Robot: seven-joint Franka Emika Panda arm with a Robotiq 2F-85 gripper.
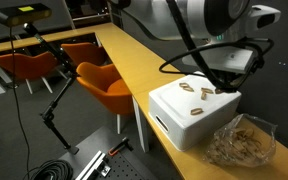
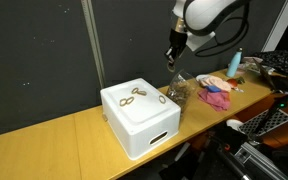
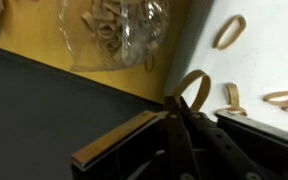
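Tan rubber bands lie on top of a white box [image 2: 142, 125]; three show there in the wrist view, one of them a long loop [image 3: 228, 31]. My gripper is shut, with a thin tan rubber band [image 3: 193, 78] looping out from its fingertips. In exterior view 2 the gripper [image 2: 171, 66] hangs above the box's far right edge, close to a clear plastic bag [image 2: 181, 88]. That bag [image 1: 241, 143] holds several more bands and sits on the wooden table beside the box. In exterior view 1 the arm hides most of the fingers.
A pink cloth [image 2: 216, 100] and a blue bottle [image 2: 234, 64] are at the table's far end in exterior view 2. Bare wooden tabletop [image 2: 54, 135] stretches along the box's other side. A dark wall panel [image 2: 44, 60] runs behind the table.
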